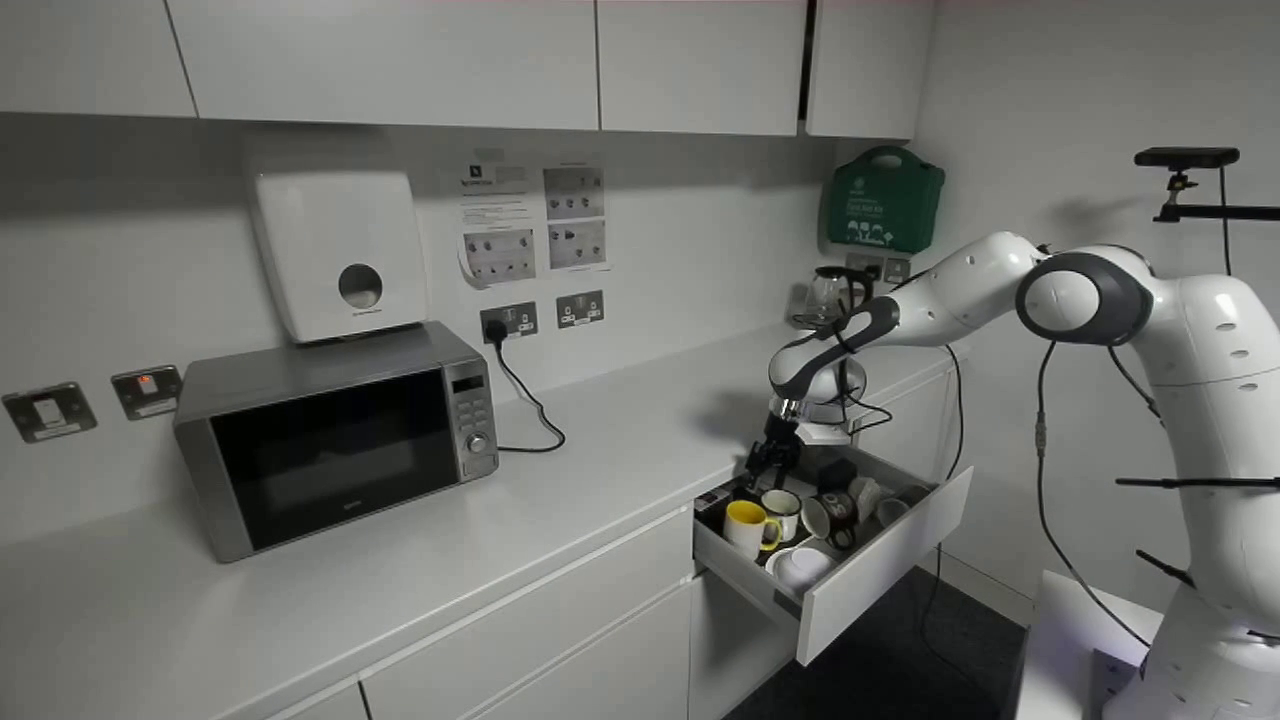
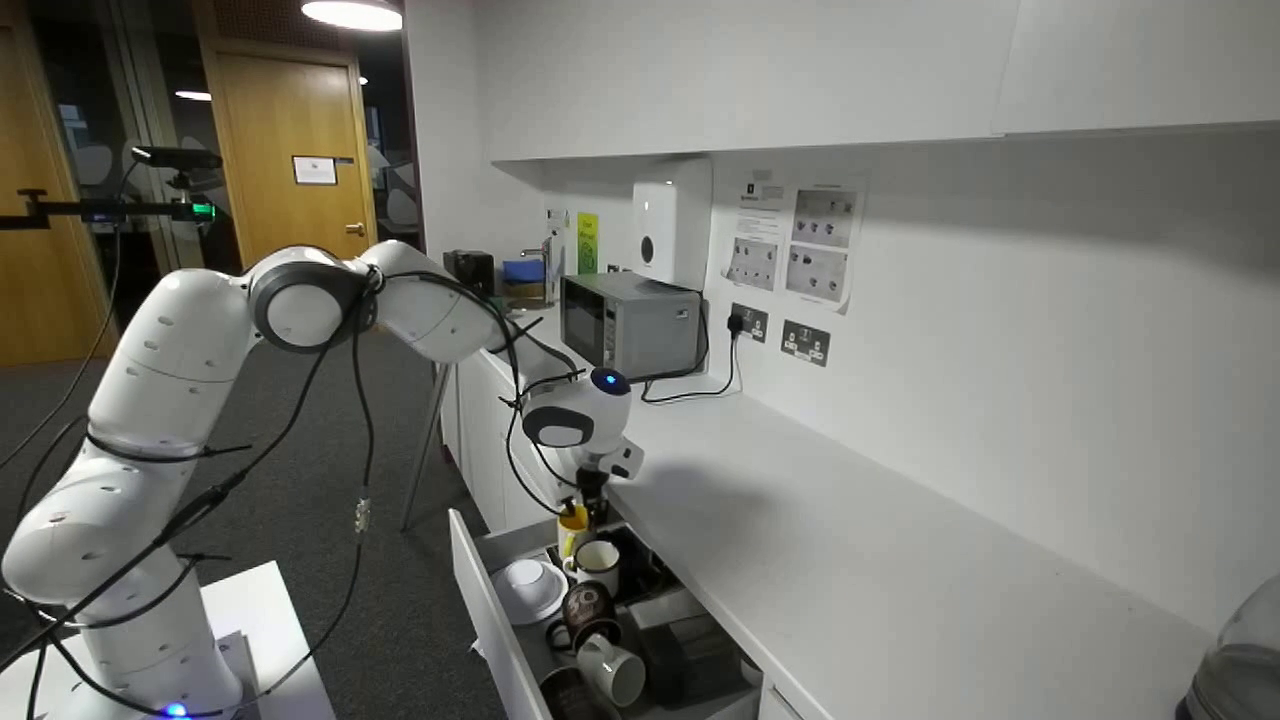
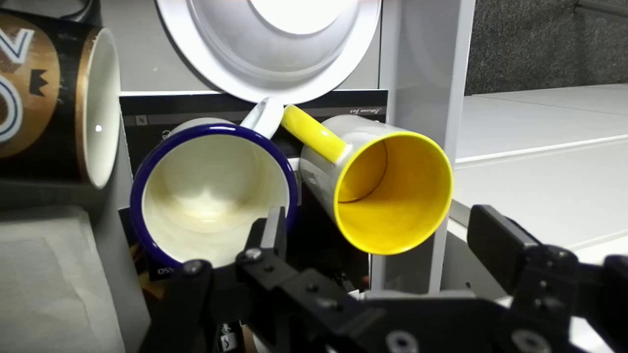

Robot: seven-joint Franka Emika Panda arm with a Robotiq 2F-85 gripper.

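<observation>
My gripper is open above the drawer, with nothing held. In the wrist view its fingers stand apart, one overlapping the near rim of a cream mug with a blue rim [image 3: 215, 182], the other right of a white mug with a yellow inside [image 3: 393, 191]. The yellow mug stands upright, its mouth facing the camera. Its handle meets the cream mug's white handle in this view. Whether a fingertip touches either mug, I cannot tell. In exterior view 1 the gripper [image 1: 765, 470] hangs just behind the yellow mug [image 1: 746, 528] and the cream mug [image 1: 781, 509].
White dishes [image 3: 282, 44] and a dark patterned mug [image 3: 47, 100] lie beside these mugs. The open drawer's front panel [image 1: 888, 570] juts out over the floor. Along the drawer's back runs the counter edge [image 2: 708, 564]; the counter above is mostly bare.
</observation>
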